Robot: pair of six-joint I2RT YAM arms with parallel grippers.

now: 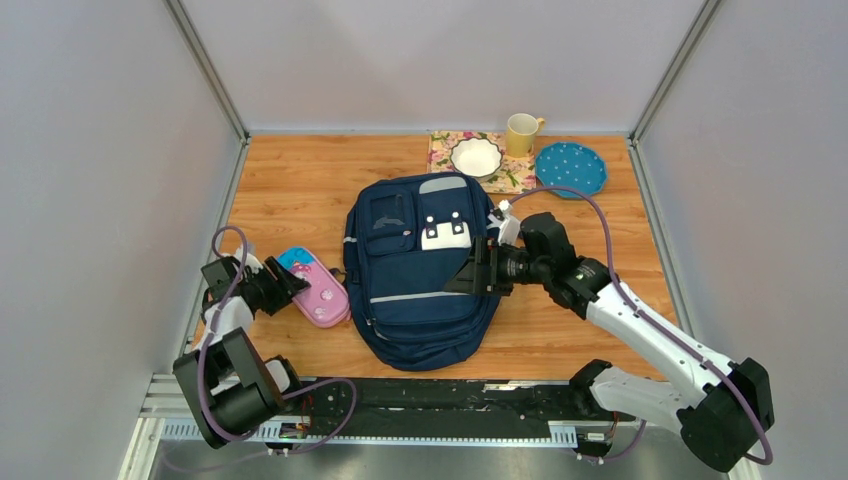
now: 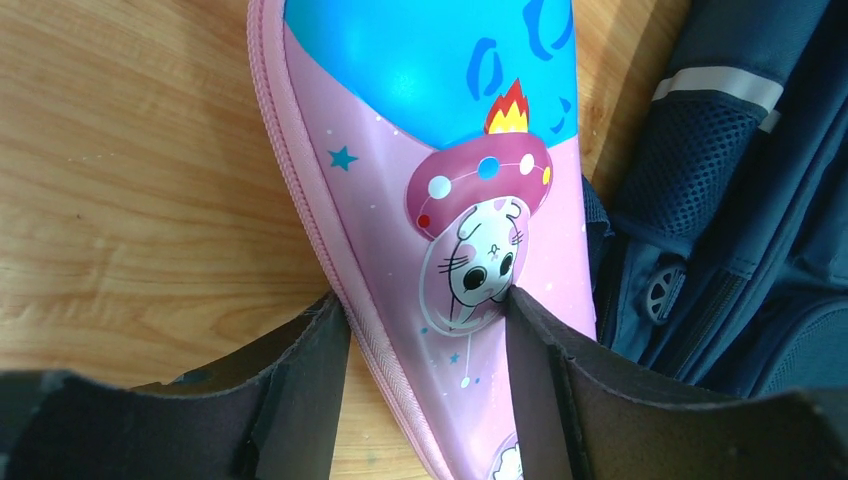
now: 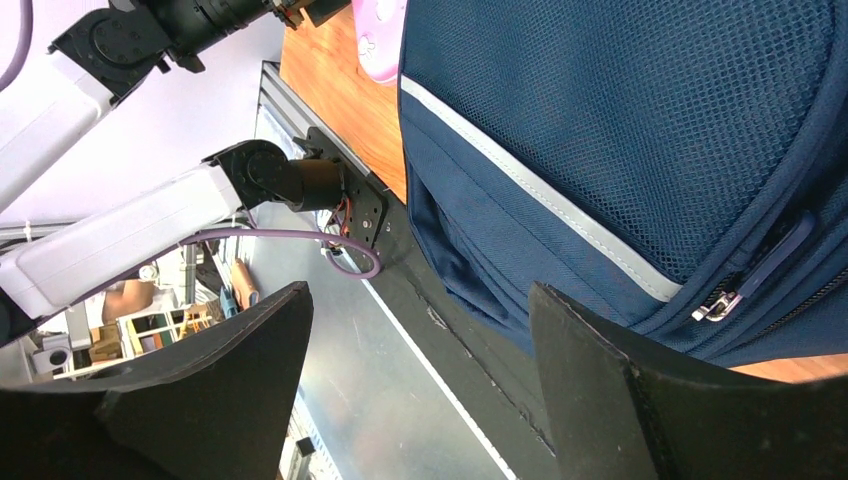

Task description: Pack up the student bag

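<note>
The pencil case [image 2: 400, 180], pink with a blue end and a cartoon cat, lies slanted on the table, close against the left side of the navy backpack [image 1: 420, 280]. My left gripper is at the case with its fingers part way apart. One fingertip stands at the zipped edge; the other bears on the printed top, where the surface creases. How firmly they hold it cannot be seen. Over the backpack's right side, my right gripper is open with nothing between its fingers. The backpack lies flat, front pockets up.
At the back right are a floral mat [image 1: 442, 150] with a white bowl [image 1: 476, 157], a yellow mug [image 1: 521, 135] and a blue dotted plate [image 1: 571, 169]. Bare table [image 1: 300, 190] shows at the back left. Grey walls enclose the table.
</note>
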